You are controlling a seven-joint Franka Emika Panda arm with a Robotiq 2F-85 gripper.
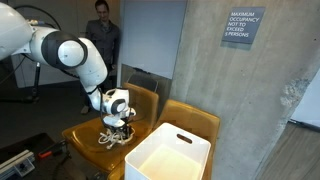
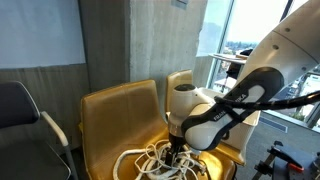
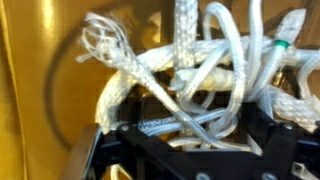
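White rope (image 1: 112,137) lies in a loose heap of loops on a brown chair seat. In the wrist view the rope (image 3: 205,65) fills most of the picture, with a frayed end at upper left and a green band near one end at right. My gripper is open directly over the heap, its dark fingers (image 3: 125,139) on either side of several strands. Whether they touch the rope cannot be told. From the second exterior view the gripper (image 2: 172,155) is low at the rope, its tips partly hidden.
A white open box (image 1: 168,155) stands on the neighbouring chair to the right. The brown chair's backrest (image 1: 145,103) rises behind the rope. A black chair (image 2: 30,135) is off to the side. Bare seat (image 3: 35,60) shows left of the rope.
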